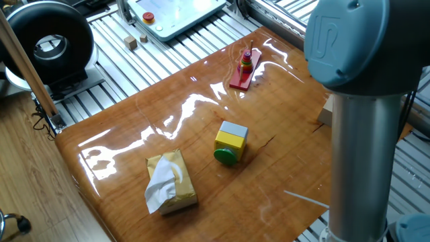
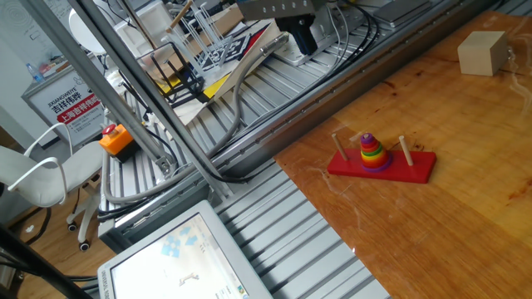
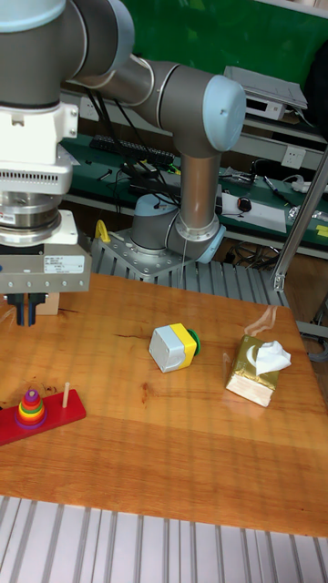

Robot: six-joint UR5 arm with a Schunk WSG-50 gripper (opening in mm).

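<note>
My gripper hangs over the table at the left edge of exterior view 3, dark fingers pointing down and close together. Nothing shows between them. In front of it, lower in that view, lies a red board with wooden pegs. A stack of rainbow rings sits on the board's middle, with a bare peg on either side. Mid-table is a grey and yellow block with a green round end. A gold tissue pack with a white tissue sticking out lies near it.
A plain wooden block stands on the table, partly hidden behind the arm in exterior view 1. A tablet-like panel lies on the slatted metal bench beyond the table edge. Bare tabletop separates the ring board from the tissue pack.
</note>
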